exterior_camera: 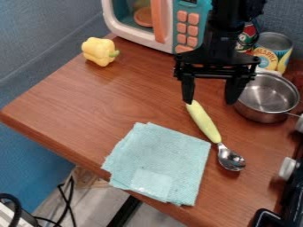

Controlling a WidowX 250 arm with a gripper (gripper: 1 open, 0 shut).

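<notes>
My gripper (208,92) hangs open over the back right of the wooden table, its two black fingers apart with nothing seen between them. Just below it lies a utensil with a pale yellow handle (201,121) and a steel spoon head (231,161). A steel pot (270,106) sits right beside the gripper, partly behind its right finger. A light blue folded cloth (158,158) lies at the front of the table.
A yellow pepper (99,50) sits at the back left, near a toy microwave (142,19). Cans (272,51) stand behind the pot. Black items line the right edge. The table's left and middle (89,106) are otherwise clear.
</notes>
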